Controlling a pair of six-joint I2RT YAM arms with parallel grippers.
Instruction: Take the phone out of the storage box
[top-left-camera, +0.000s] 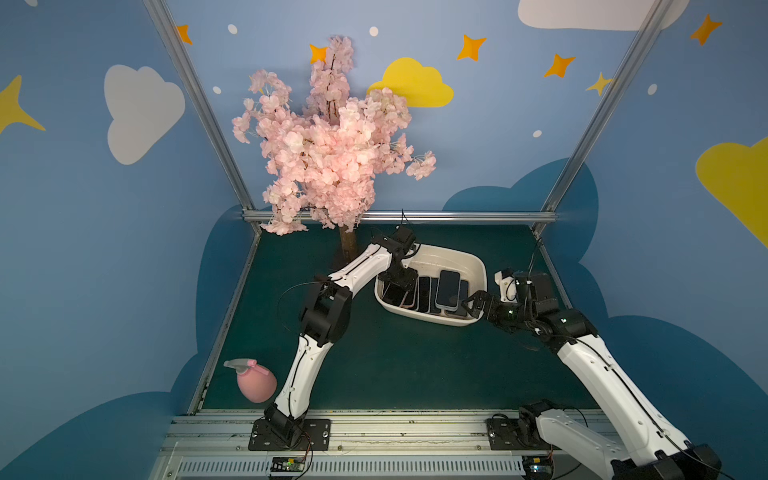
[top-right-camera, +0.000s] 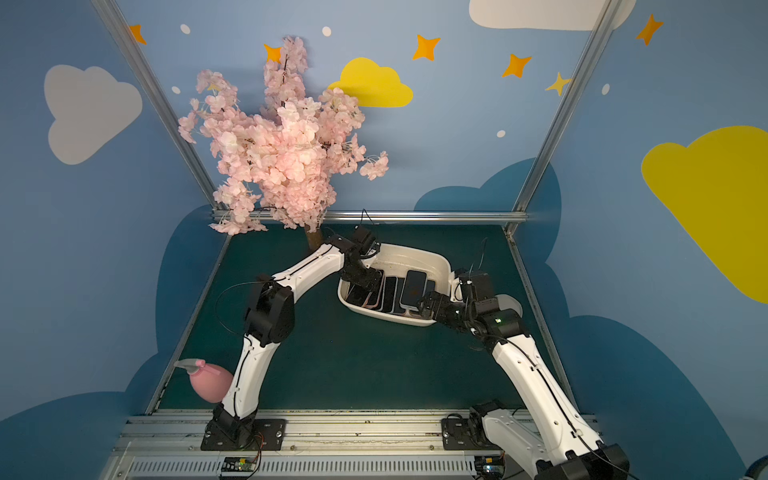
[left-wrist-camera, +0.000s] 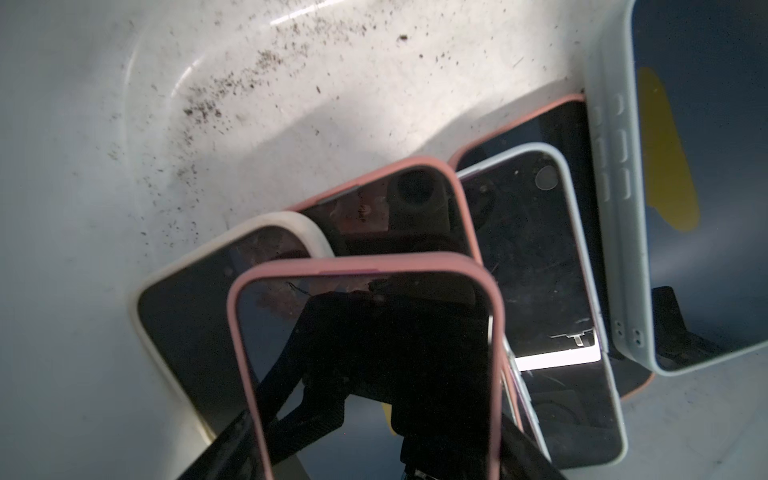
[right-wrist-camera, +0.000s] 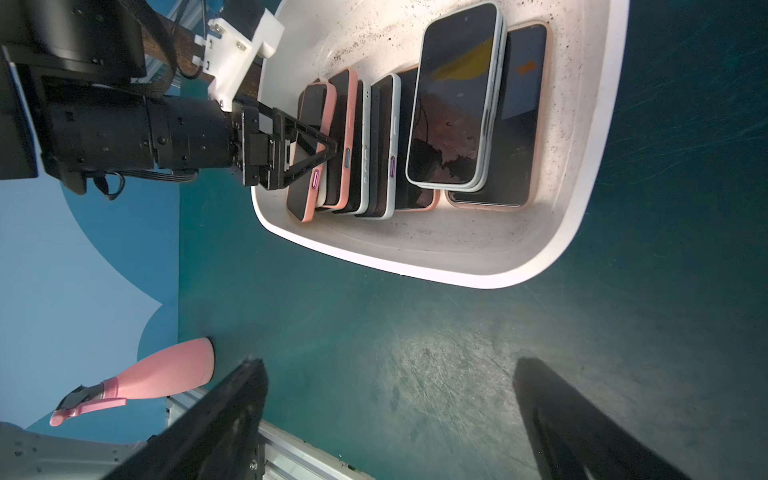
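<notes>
The white storage box (top-left-camera: 472, 264) stands on the green table and holds several phones. At its left end, a pink-framed phone (left-wrist-camera: 368, 336) lies in front of the others in the left wrist view. My left gripper has its dark fingers at both side edges of this phone; whether they press on it cannot be made out. From the right wrist view, the left fingers (right-wrist-camera: 308, 136) reach down to the pink-framed phone. My right gripper is open and empty, at the box's right end, with bare table between its fingers.
Phones with white and pink rims, such as a light-framed phone (right-wrist-camera: 456, 96), stand or lie close together. A pink spray bottle (top-left-camera: 256, 382) sits at the table's front left, and a blossom tree (top-left-camera: 328, 152) behind the box. The front middle of the table is clear.
</notes>
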